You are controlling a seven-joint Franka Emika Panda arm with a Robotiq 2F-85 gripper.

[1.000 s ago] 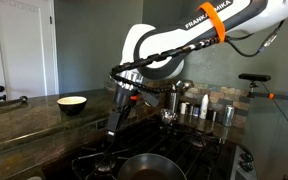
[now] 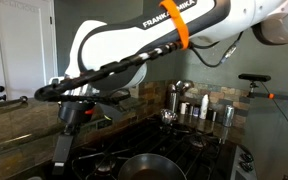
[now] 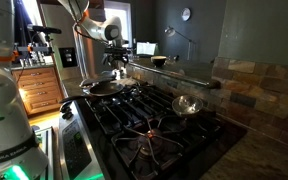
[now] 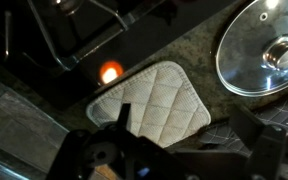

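In the wrist view a quilted, light-coloured pot holder (image 4: 156,103) lies on the dark counter, below my gripper. The fingers stand wide apart, one finger at each side of the pad, and nothing is between them. A glass lid (image 4: 236,58) with a round metal knob lies at the upper right of that view. Exterior view 1 shows the gripper (image 2: 63,152) pointing down left of the stove, above and apart from the surfaces there. A dark frying pan (image 2: 152,168) rests on the stove to its right.
Black grates (image 3: 149,135) cover the stove, with a silver bowl (image 3: 187,105) toward its far side. Bottles and canisters (image 2: 205,108) stand by the tiled wall. A glowing orange-red light (image 4: 110,71) shows at the stove's edge near the pot holder.
My arm and gripper have swung left and somewhat lower in exterior view 1, away from above the stove. The arm now covers the dark bowl on the ledge. The pan has not moved.
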